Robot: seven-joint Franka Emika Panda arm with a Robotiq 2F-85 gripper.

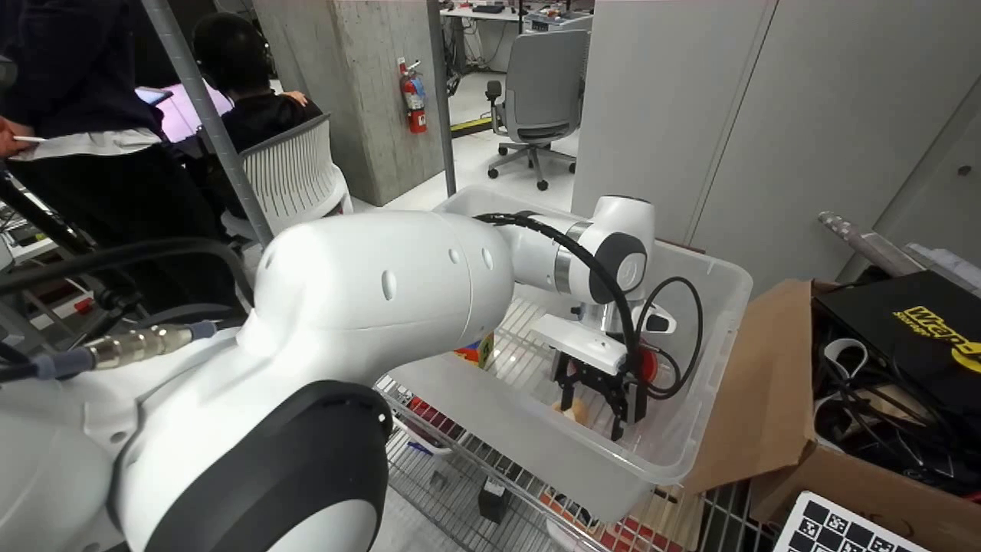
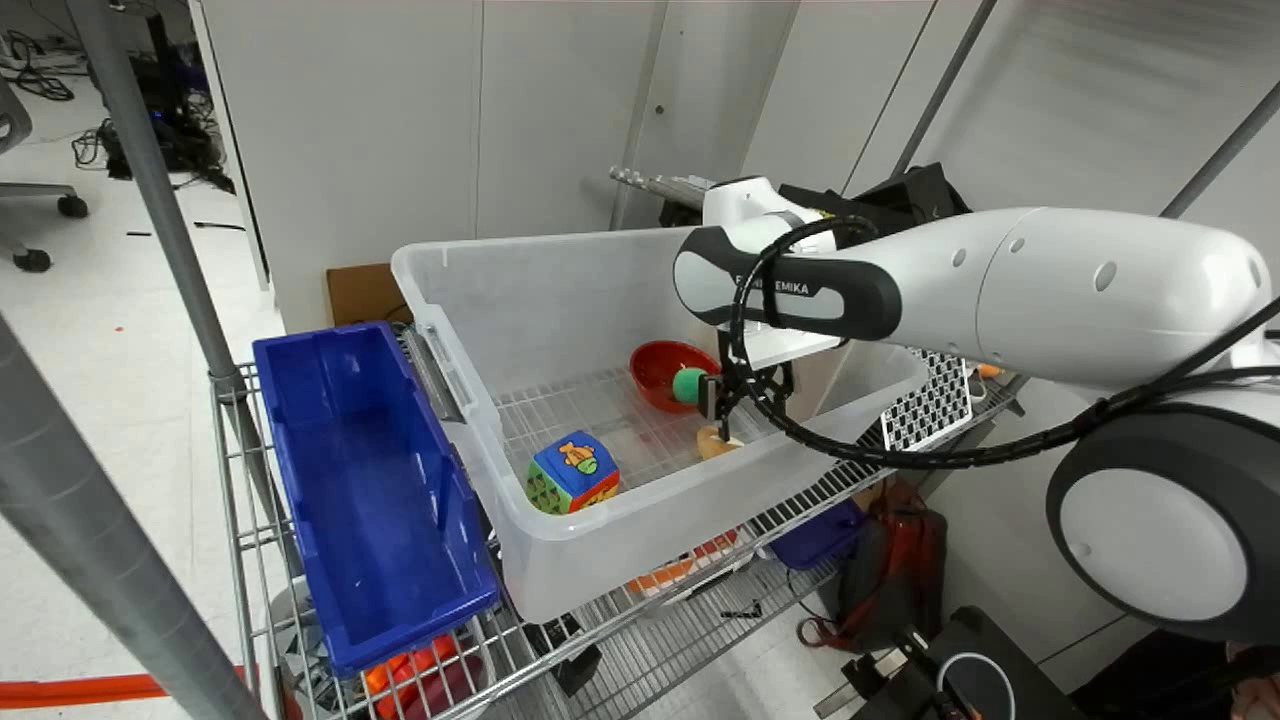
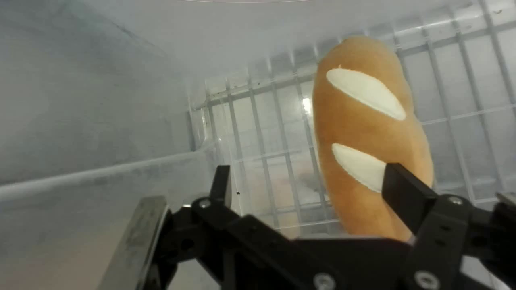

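My gripper stands open inside the clear plastic bin, its fingers wide apart. In the wrist view a brown plush bread with two white slashes lies on the bin floor. The right finger overlaps the bread's lower right part in that view; whether they touch I cannot tell. Between the fingers nothing is held. Exterior view 2 shows only a bit of the bread below the gripper. A red bowl with a green round thing at its edge sits beyond the gripper.
A colourful cube rests in the bin's near left corner in exterior view 2. Outside, an empty blue bin stands alongside on the wire shelf. A cardboard box with cables flanks the clear bin's other end. Bin walls rise close to the gripper.
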